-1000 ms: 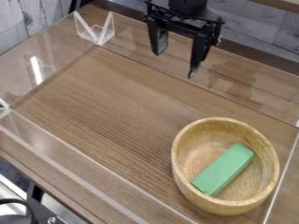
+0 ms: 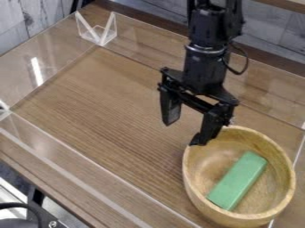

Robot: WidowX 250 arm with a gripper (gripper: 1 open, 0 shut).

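My black gripper [image 2: 188, 117] hangs over the middle of the table, open, its two dark fingers spread with nothing seen between them. It is just above and behind the rim of a pale wooden bowl [image 2: 195, 176], which stands at the lower right. A green block [image 2: 237, 181] lies tilted inside the bowl.
The wooden table [image 2: 89, 120] is clear on its left and middle. A small clear plastic V-shaped piece [image 2: 98, 30] stands at the back left corner. Dark cables show at the lower left edge.
The arm has come down and forward from the back of the table toward the bowl. The bowl and green block have moved slightly to the right and forward.
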